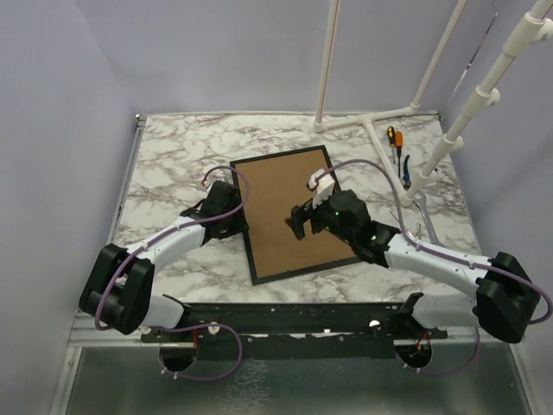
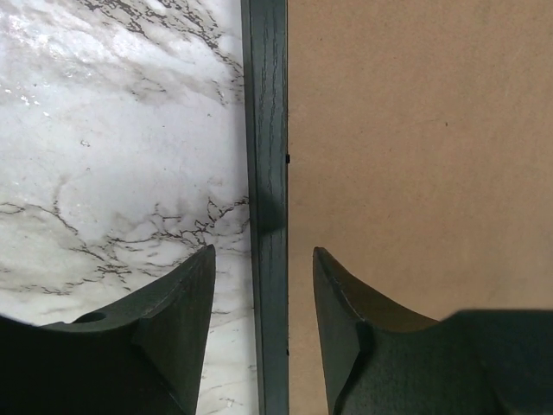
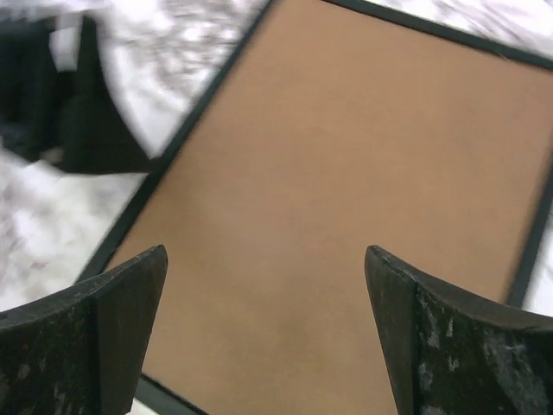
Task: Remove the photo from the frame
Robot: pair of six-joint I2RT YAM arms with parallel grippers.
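The picture frame lies face down on the marble table, its black border surrounding a brown backing board. No photo shows. At the frame's left edge is my left gripper. In the left wrist view its fingers stand apart, one on each side of the black left border, with nothing gripped. My right gripper is over the middle of the board, and the right wrist view shows its fingers wide apart with only the backing board beyond them.
Screwdrivers, pliers and a wrench lie at the right side of the table. White pipes stand at the back right. Bare marble is left of the frame.
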